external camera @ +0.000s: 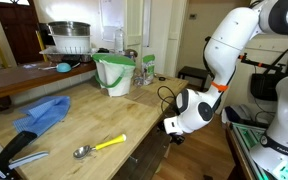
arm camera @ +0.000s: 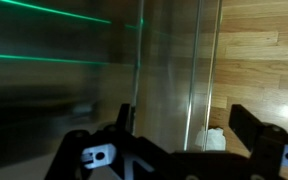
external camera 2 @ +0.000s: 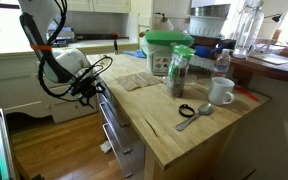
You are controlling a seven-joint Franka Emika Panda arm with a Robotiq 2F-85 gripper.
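My gripper stands open beside the counter's front, with its two dark fingers (arm camera: 271, 148) spread wide in the wrist view. A glossy upright panel (arm camera: 164, 75) and its edge run through the gap between them. Whether either finger touches the panel I cannot tell. From exterior view 2, the gripper (external camera 2: 90, 98) is low beside the top of the grey drawer fronts (external camera 2: 127, 128). The white arm (external camera: 196, 108) hides part of the drawers in exterior view 1.
On the wooden counter (external camera: 99, 105) are a blue cloth (external camera: 42, 115), a spoon (external camera: 82, 152), a yellow-handled tool (external camera: 111, 142) and a white-and-green bin (external camera: 114, 75). A white mug (external camera 2: 221, 91) stands near a spoon (external camera 2: 194, 117). Wooden floor (external camera 2: 69, 145) below the arm has a small white scrap on it.
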